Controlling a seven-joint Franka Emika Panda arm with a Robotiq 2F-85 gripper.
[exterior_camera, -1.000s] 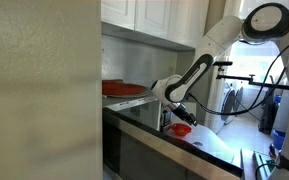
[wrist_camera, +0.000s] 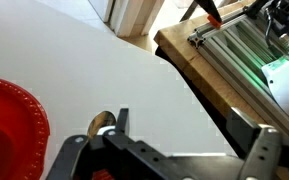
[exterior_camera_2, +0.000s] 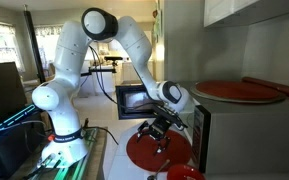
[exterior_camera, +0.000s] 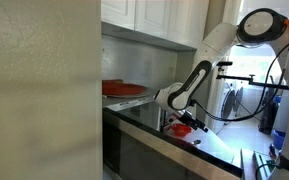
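My gripper is open, its black fingers [wrist_camera: 252, 148] spread wide with nothing held between them. In the wrist view, a red bowl [wrist_camera: 19, 135] is cut off by the left edge. The brown, rounded end of what looks like a spoon [wrist_camera: 102, 122] shows just beside the left finger, which hides the rest of it. From exterior view 2, the gripper hangs over a flat red disc [exterior_camera_2: 142, 152] on the white tabletop, with the bowl [exterior_camera_2: 184, 173] at the bottom edge. Contact between the fingers and the spoon cannot be made out.
A large red lid [exterior_camera_2: 234, 92] lies on a grey box-shaped appliance [exterior_camera_2: 219, 135] beside the work area. Along the table's far side in the wrist view runs a wooden edge [wrist_camera: 199, 70] with metal rails beyond. Between them, the white surface [wrist_camera: 154, 85] has clear room.
In exterior view 1, the gripper has shifted slightly right and down, passing in front of the bowl's right side. The bowl stays where it was.
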